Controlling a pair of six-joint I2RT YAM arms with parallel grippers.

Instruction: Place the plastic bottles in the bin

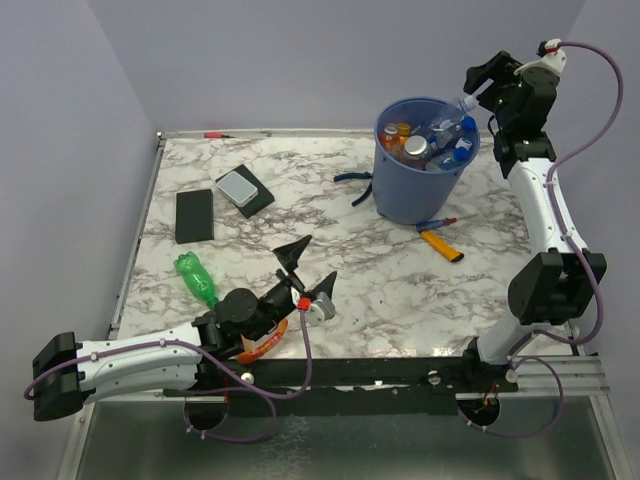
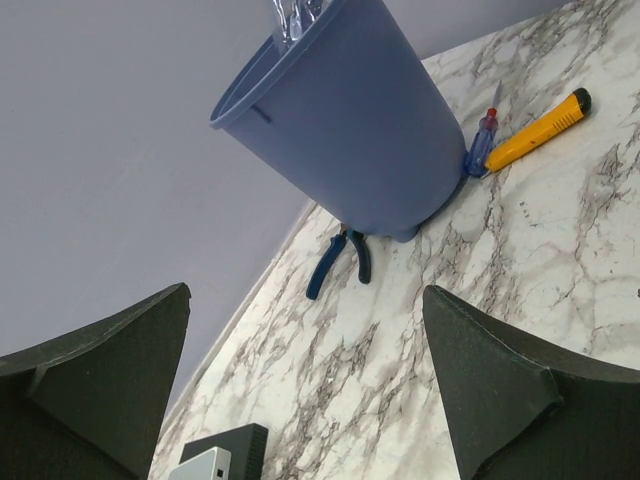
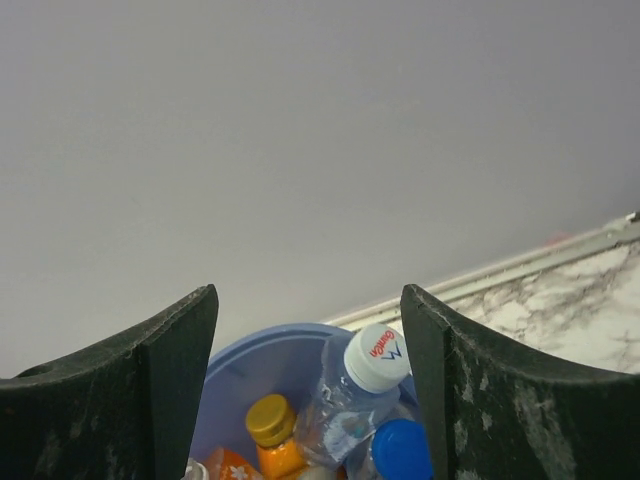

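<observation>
The blue bin [image 1: 405,195] stands at the back right, holding several bottles, among them a clear one with a white cap [image 3: 376,357], a blue-capped one [image 3: 402,445] and orange ones [image 3: 278,450]. My right gripper [image 1: 490,85] is open above the bin's right rim, nothing between its fingers. My left gripper [image 1: 309,262] hangs open over the front middle of the table, empty. In the top view a green bottle [image 1: 195,275] lies at the left, and an orange object [image 1: 262,345] is partly hidden by the left arm.
Pliers [image 1: 362,195], a screwdriver [image 1: 436,222] and a yellow cutter [image 1: 440,245] lie near the bin. Two dark pads [image 1: 194,215], one bearing a pale rectangular object [image 1: 237,189], lie at the back left. The table's middle is clear.
</observation>
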